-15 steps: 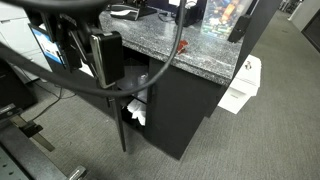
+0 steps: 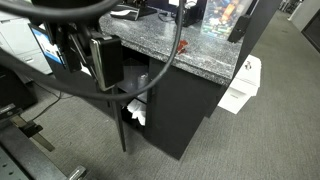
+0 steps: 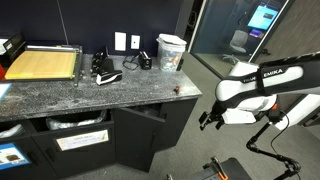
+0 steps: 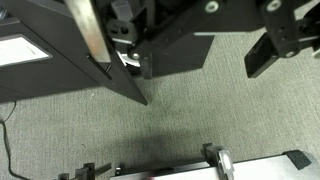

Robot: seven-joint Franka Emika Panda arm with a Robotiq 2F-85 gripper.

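Note:
My gripper (image 3: pixel 212 123) hangs to the right of the counter, above the carpet. In the wrist view its two fingers (image 4: pixel 262 58) stand wide apart, with only carpet between them, so it is open. A dark cabinet door (image 3: pixel 133 138) under the counter stands ajar. In the wrist view the door's corner (image 4: pixel 132 93) lies just below the left finger's tip, and whether they touch is unclear. Something white (image 2: pixel 137 110) shows inside the open cabinet (image 2: pixel 150 98). Close to the camera in exterior view 1, a gripper finger (image 2: pixel 108 62) and a cable hide part of the scene.
On the granite counter (image 3: pixel 110 97) stand a clear tub (image 3: pixel 171 52), black devices (image 3: pixel 104 68) and a wooden board (image 3: pixel 43 63). A small red item (image 3: pixel 178 90) lies by its right edge. Open carpet (image 2: pixel 240 140) lies to the right of the cabinet.

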